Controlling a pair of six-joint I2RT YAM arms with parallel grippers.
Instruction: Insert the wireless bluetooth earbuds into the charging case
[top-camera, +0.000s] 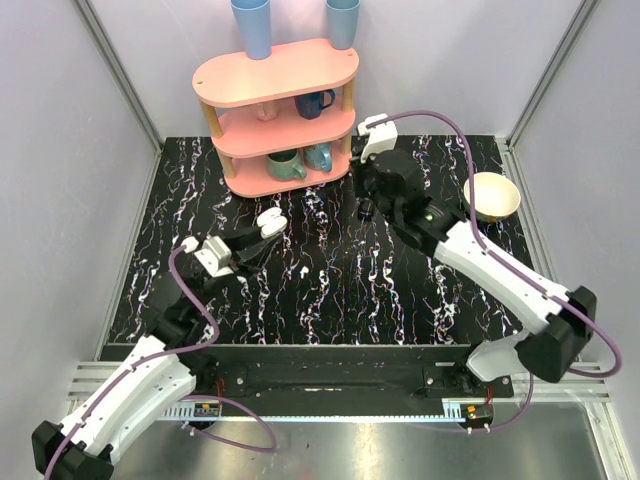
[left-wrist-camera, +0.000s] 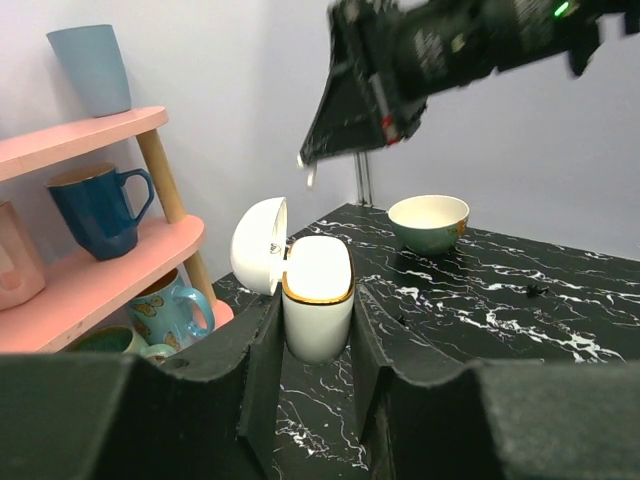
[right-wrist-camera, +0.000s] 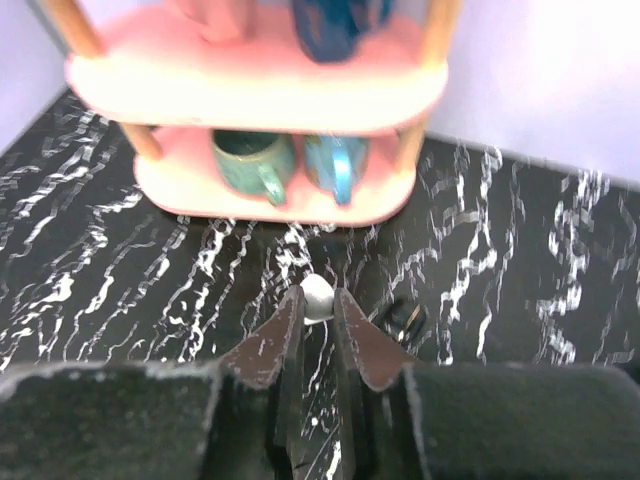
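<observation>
The white charging case (top-camera: 271, 224) with its lid open is in my left gripper, which is shut on it at the left-centre of the table. My right gripper is raised to the right of the case and shut on a small white earbud (right-wrist-camera: 316, 290). In the left wrist view the earbud's white stem (left-wrist-camera: 310, 172) hangs below the right gripper, above and beyond the case.
A pink shelf (top-camera: 275, 66) with several mugs stands at the back left. A bowl (top-camera: 491, 196) sits at the right. A small dark object (right-wrist-camera: 405, 320) lies on the table. The table middle is clear.
</observation>
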